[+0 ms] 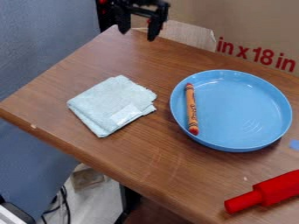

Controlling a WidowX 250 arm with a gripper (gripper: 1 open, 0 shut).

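The black gripper (138, 21) is at the top of the view, raised above the far edge of the table, its fingers apart and blurred, with nothing seen between them. A folded pale cloth (111, 105) lies on the wooden table (128, 166) at left of centre. A blue plate (239, 114) sits to the right, with an orange crayon-like stick (191, 109) lying in its left part. A red cylinder with a handle (268, 191), like a rolling pin, lies at the lower right, partly out of view.
Cardboard with red lettering (251, 56) and a clear plastic piece stand behind the table. The table's left edge drops to a floor with cables. Bare wood shows at the back left and bottom centre.
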